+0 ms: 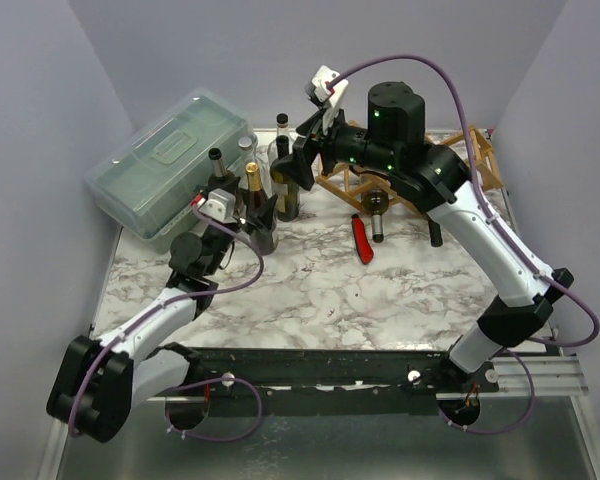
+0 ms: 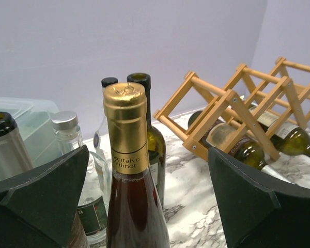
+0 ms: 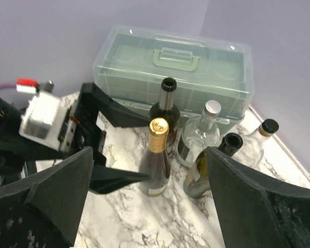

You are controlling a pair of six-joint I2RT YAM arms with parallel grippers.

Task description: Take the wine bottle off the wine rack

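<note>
A gold-capped wine bottle (image 2: 137, 212) stands upright on the marble table (image 1: 310, 290), near the other bottles. My left gripper is open; its fingers stand wide apart on either side of the bottle's upper part, with clear gaps in the left wrist view. From the right wrist view, the same bottle (image 3: 156, 168) sits between the left fingers near their tips, apart from them. High up, my right gripper is open and empty. The wooden wine rack (image 1: 350, 185) is at the back right, partly covered by the right arm; bottles (image 2: 248, 155) lie in it.
Behind the gold-capped bottle are a dark bottle (image 3: 166, 106), a clear bottle (image 3: 199, 137), a green bottle (image 3: 196, 178) and another clear bottle (image 3: 250, 150). A lidded plastic box (image 1: 170, 160) fills the back left. A red-handled tool (image 1: 362, 240) lies in front of the rack.
</note>
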